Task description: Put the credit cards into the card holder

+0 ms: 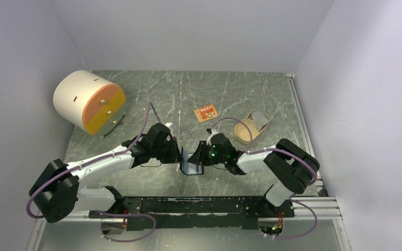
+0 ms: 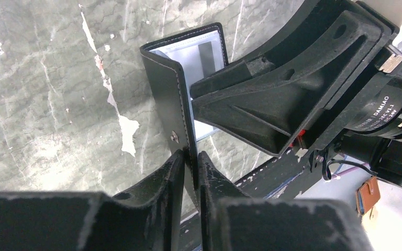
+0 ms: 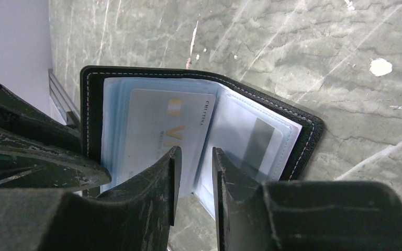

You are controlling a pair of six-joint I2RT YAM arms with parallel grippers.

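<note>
The black card holder [image 1: 193,170] stands partly open on the table near the front middle, its stitched cover [image 2: 170,99] raised upright. My left gripper is shut on that cover's edge. Inside, in the right wrist view, a pale card with gold print [image 3: 157,120] lies in a clear sleeve on the left; the right sleeve [image 3: 235,130] shows a dark strip. My right gripper reaches into the opening, shut with a small gap where sleeve edges show; its exact hold is partly hidden.
A tan open box [image 1: 243,135] with greyish flat pieces [image 1: 260,120] lies at the right. An orange notebook [image 1: 205,112] lies behind the grippers. A round-topped drawer cabinet [image 1: 86,102] stands at the far left. The back middle of the table is clear.
</note>
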